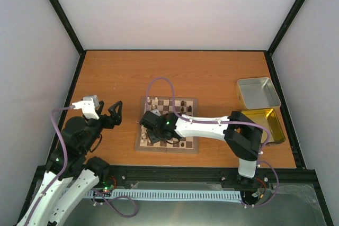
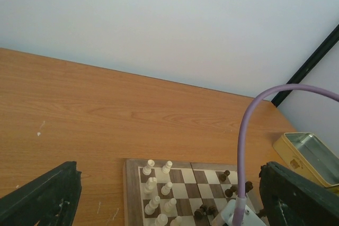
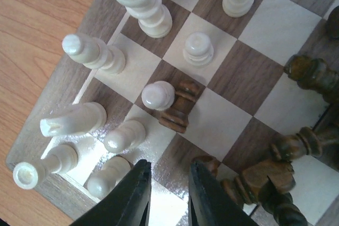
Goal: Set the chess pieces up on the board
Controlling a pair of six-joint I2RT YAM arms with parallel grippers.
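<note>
The chessboard (image 1: pixel 190 146) lies mid-table. White pieces stand on its left part, such as a tall white piece (image 3: pixel 151 14) and a white pawn (image 3: pixel 197 46). Several brown pieces lie tipped over, including one (image 3: pixel 178 109) beside a white pawn and another (image 3: pixel 296 144) at the right. My right gripper hangs over the board, its fingers a little apart with nothing seen between them but a brown piece below. My left gripper (image 1: pixel 114 112) is open, left of the board, with nothing between its fingers.
A silver tray (image 1: pixel 258 92) and a gold tray (image 1: pixel 275 130) sit at the right. The table behind and left of the board is clear.
</note>
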